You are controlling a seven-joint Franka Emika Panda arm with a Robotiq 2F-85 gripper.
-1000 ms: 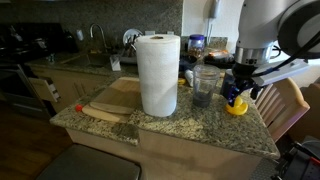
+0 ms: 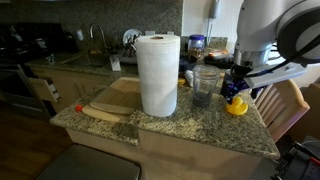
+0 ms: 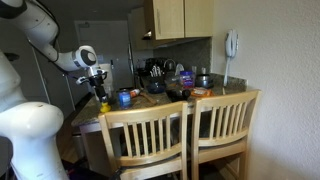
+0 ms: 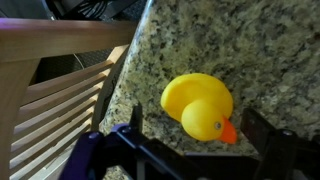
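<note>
A yellow rubber duck (image 4: 197,97) with an orange beak sits on the speckled counter (image 4: 165,38). In the wrist view it lies between the fingers of my open gripper, one dark finger to its left and the other to its right, near the beak. Exterior view 1 has the same duck (image 2: 238,107) near the counter's right end, with the gripper (image 2: 232,91) just above it. Far off in exterior view 2, the duck (image 3: 105,107) is small and the gripper is dark and just above it. Whether a finger touches the duck cannot be told.
A clear glass jar (image 2: 205,86) stands just left of the duck, then a tall paper towel roll (image 2: 158,76) and a cutting board (image 2: 121,95). A wooden chair (image 2: 281,106) borders the counter's right side. Open counter lies in front of the jar.
My arm and gripper have shifted slightly over the duck. The duck stays in its place on the counter.
</note>
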